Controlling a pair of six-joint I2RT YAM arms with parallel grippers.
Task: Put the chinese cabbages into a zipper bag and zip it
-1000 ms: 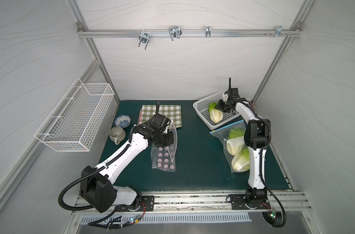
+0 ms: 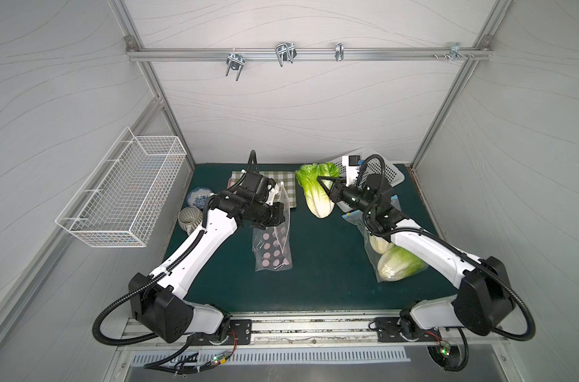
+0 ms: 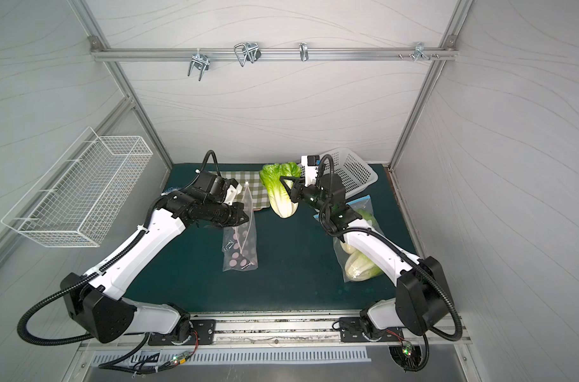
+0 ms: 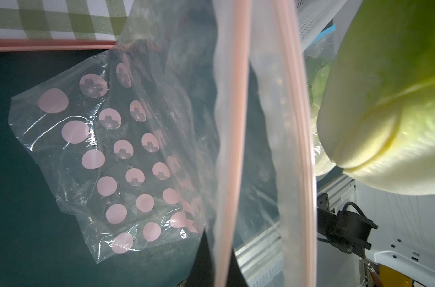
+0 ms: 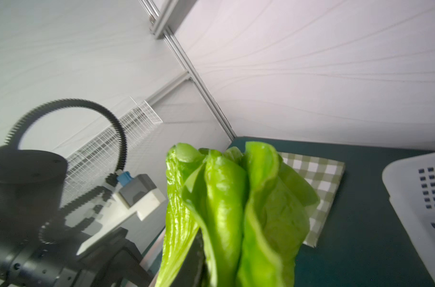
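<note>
My left gripper (image 2: 279,217) is shut on the rim of a clear zipper bag with pink dots (image 2: 275,249). In the left wrist view the bag's two pink zip edges stand apart, so its mouth gapes between them, and the dotted body (image 4: 107,157) hangs to the left. A Chinese cabbage (image 2: 318,194) is in the air right of the bag, leafy end up and white base down. My right gripper (image 2: 324,184) is shut on its upper part; leaves (image 5: 227,205) mostly hide the fingers in the right wrist view.
Another bag, blue-edged and holding two cabbages (image 2: 399,262), lies at right. Behind the right arm stands a white perforated basket (image 3: 359,172). A checked cloth (image 3: 257,187) is at the back; a bowl (image 2: 199,196) and cup (image 2: 190,219) are at left. Front middle table is clear.
The right gripper has lifted the cabbage from the basket and carried it left, close to the dotted bag. The left gripper has shifted only slightly with the bag.
</note>
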